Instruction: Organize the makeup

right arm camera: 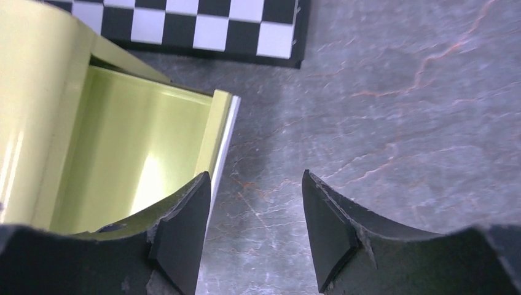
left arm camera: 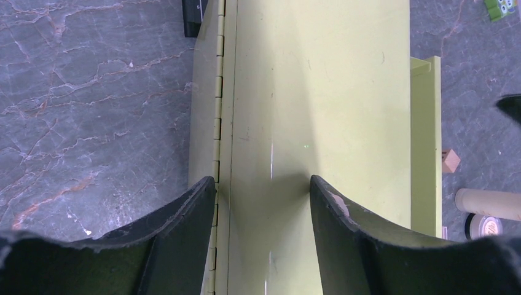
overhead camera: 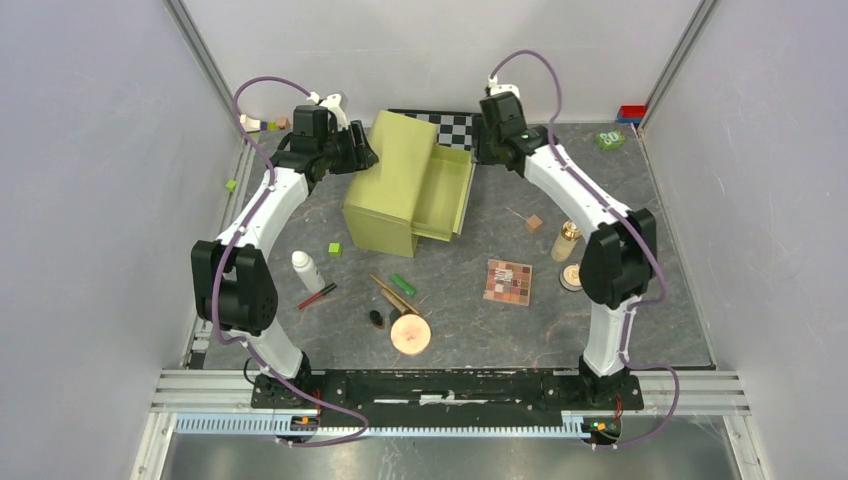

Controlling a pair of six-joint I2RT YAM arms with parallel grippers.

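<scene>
The pale olive box [overhead camera: 390, 175] stands at the back centre with its drawer [overhead camera: 436, 195] pulled out to the right. My left gripper is shut on the box across its hinged upper left edge. My right gripper is open just right of the drawer's front edge [right arm camera: 214, 126], nothing between its fingers. An eyeshadow palette [overhead camera: 508, 283], a white bottle [overhead camera: 306, 268], brushes [overhead camera: 390, 297], a round compact [overhead camera: 410, 334], a gold-capped bottle [overhead camera: 560, 245] and a small jar [overhead camera: 571, 278] lie on the table.
A checkered board [overhead camera: 455, 130] lies behind the box. A green item [overhead camera: 610, 140] and red-blue trays [overhead camera: 632, 112] are at the back right. Small cubes, a pen and a green stick are scattered around. The middle right of the table has free room.
</scene>
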